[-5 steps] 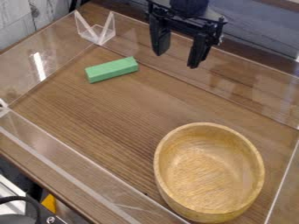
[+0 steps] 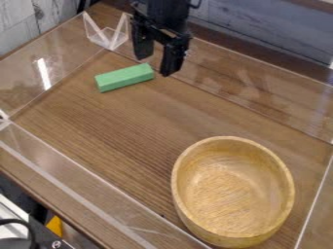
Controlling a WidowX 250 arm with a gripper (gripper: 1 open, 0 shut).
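Observation:
My black gripper (image 2: pixel 156 56) hangs from the top of the view, open, its two fingers apart with nothing seen between them. Just below and left of it a flat green block (image 2: pixel 125 78) lies on the wooden table (image 2: pixel 104 136). I cannot tell whether the gripper is above the table or touching it.
A large yellow bowl (image 2: pixel 232 195) sits at the lower right. A clear or white object (image 2: pixel 107 31) stands at the back left, beside the arm. Cables and dark fittings show at the lower left edge. The middle and right of the table are clear except for the bowl.
My gripper has moved left across the back of the table, toward the green block. The block and the bowl have not visibly moved.

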